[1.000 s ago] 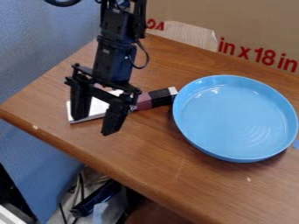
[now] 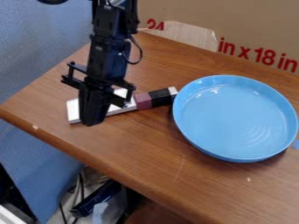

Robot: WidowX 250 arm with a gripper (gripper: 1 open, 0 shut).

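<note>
My black gripper (image 2: 98,103) is lowered over a flat, elongated object (image 2: 152,101) with white, maroon and dark sections, lying on the wooden table (image 2: 163,166). The gripper is at the white left part, which it partly hides. Whether the fingers are open or closed on it is unclear. A light blue plate (image 2: 233,118) sits just right of the object's dark end.
A cardboard box (image 2: 257,26) with red lettering stands behind the table. Bare wood lies in the foreground and behind the gripper. The table's left edge borders a blue-grey surface, with cables and clutter below.
Over the last second the gripper has shifted slightly left and its lower fingers have drawn toward the white part. The plate has not moved.
</note>
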